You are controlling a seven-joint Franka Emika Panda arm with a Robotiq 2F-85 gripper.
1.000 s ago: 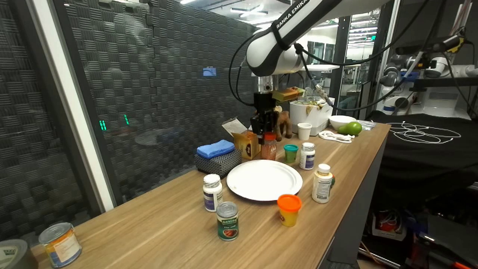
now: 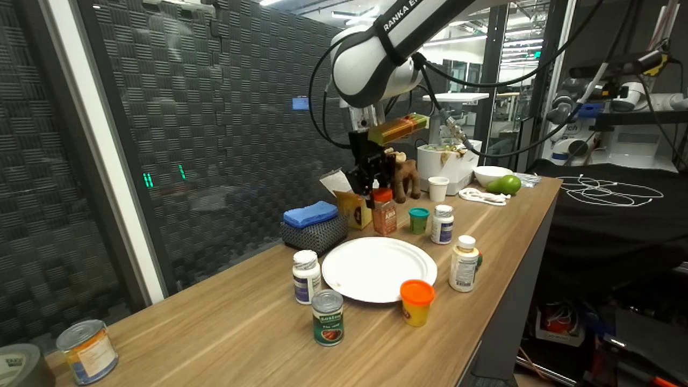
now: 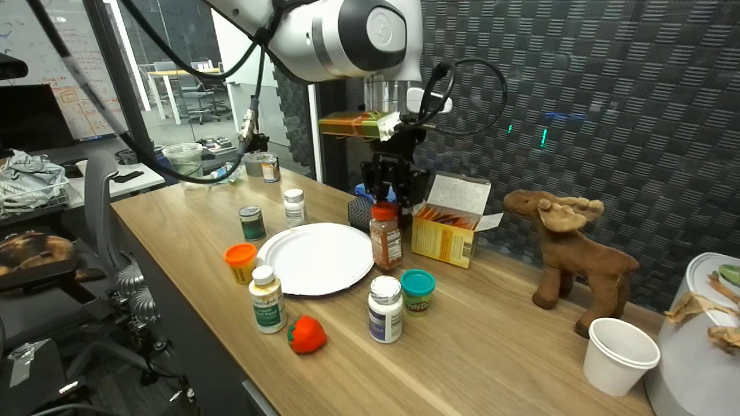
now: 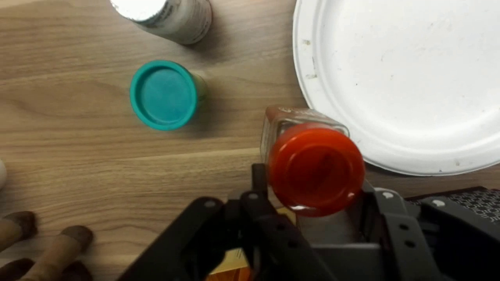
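Note:
My gripper is shut on the spice jar, with a finger on either side of its red lid (image 4: 318, 171). In exterior view 2 the clear jar (image 3: 386, 244) of reddish-brown contents looks upright, its base at or close to the tabletop; whether it touches the wood I cannot tell. The white plate (image 3: 319, 260) lies right beside it, and from the wrist view the jar's body borders the plate's rim. Part of the far finger is hidden behind the lid and jar in the exterior views.
Close by stand a teal-lidded tub (image 3: 417, 291), a white pill bottle (image 3: 385, 309), an open yellow box (image 3: 444, 239) and a dark basket with a blue cloth (image 2: 310, 214). A brown toy moose (image 3: 576, 253) stands farther off. Bare wood lies at the front left in exterior view 1.
In exterior view 1 the arm has swung left and tilted.

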